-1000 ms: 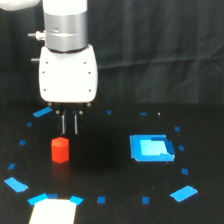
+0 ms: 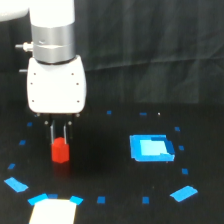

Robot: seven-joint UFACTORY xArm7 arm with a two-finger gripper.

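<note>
A red block (image 2: 60, 151) rests on the black table at the left of the camera view. Directly over it is my gripper (image 2: 60, 137), pointing down from the white arm, with its fingers apart by about the block's width. The fingertips reach the block's upper part. Whether they press on its sides or stand clear of them is too small to tell.
To the right lies a blue square tray (image 2: 135, 150) with a pale light-blue middle. Pieces of blue tape (image 2: 184, 193) mark the black table. A cream-coloured object (image 2: 52, 212) sits at the front left edge. Between block and tray the table is clear.
My gripper has come down and slightly left, from above and beside the red block to right over it. The block and the tray are where they were.
</note>
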